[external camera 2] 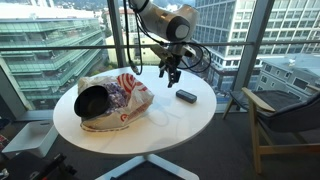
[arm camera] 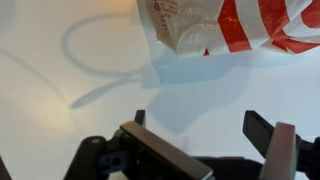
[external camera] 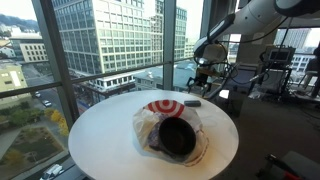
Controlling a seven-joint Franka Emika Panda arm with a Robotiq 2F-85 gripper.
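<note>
My gripper (external camera 2: 172,76) hangs in the air above the far part of a white round table, over the side where a small dark block (external camera 2: 186,96) lies. The same block (external camera: 192,103) shows near the table's back edge in exterior view 1. From the wrist, the fingers stand apart and the gripper is open; no held object can be made out. A red-and-white plastic bag (arm camera: 222,25) lies ahead of the fingers, crumpled. On that bag a black round pot (external camera: 178,138) rests on its side, its mouth facing exterior view 1.
The white table (external camera: 100,130) is bare on its left side in exterior view 1. An armchair (external camera 2: 285,115) stands beyond the table's edge, on the right in exterior view 2. Large windows surround the table.
</note>
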